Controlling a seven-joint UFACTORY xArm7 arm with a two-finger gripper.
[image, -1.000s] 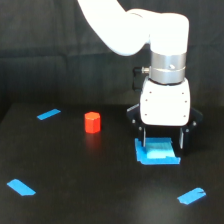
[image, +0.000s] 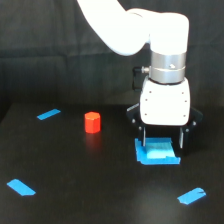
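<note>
My gripper (image: 163, 138), below its white hand, points down at the right of the table. Its dark fingers look spread apart, low over a bright blue square-shaped thing (image: 158, 160) with a paler blue middle. Whether the fingers touch it cannot be told, and the hand hides its far part. Well to the left of the gripper, a small red-orange block (image: 92, 122) stands alone on the dark table.
Flat blue strips lie at the back left (image: 49, 114), the front left (image: 21, 187) and the front right (image: 191, 196). The dark table (image: 95, 175) is clear in the middle front. A black curtain (image: 50, 60) hangs behind.
</note>
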